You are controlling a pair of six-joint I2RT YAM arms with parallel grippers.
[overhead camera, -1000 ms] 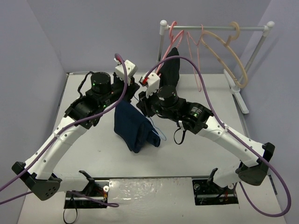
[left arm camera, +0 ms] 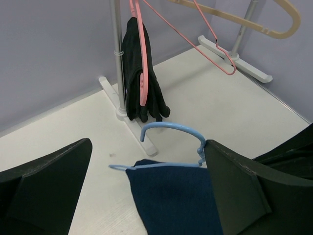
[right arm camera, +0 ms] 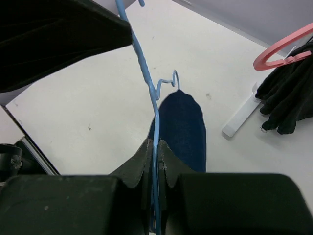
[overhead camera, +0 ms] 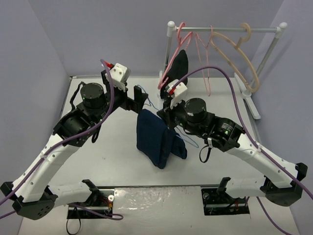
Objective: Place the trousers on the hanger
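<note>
Navy trousers (overhead camera: 156, 137) hang folded on a blue hanger (overhead camera: 190, 139), below both grippers. In the right wrist view my right gripper is shut on the hanger's thin bar, the trousers (right arm camera: 178, 127) behind it. My left gripper (overhead camera: 137, 100) is over the upper left end of the hanger. In the left wrist view it (left arm camera: 146, 156) stands open, with the hanger's hook (left arm camera: 173, 126) seen between and beyond its fingers.
A rack (overhead camera: 225, 29) at the back right carries pink hangers (overhead camera: 188, 39), a beige hanger (overhead camera: 230, 44) and a dark garment (overhead camera: 177, 68). The table (overhead camera: 88, 137) is clear at left.
The right arm has shifted right and toward the front, carrying hanger and trousers with it. The left arm has moved slightly forward, and the gap between the grippers has widened.
</note>
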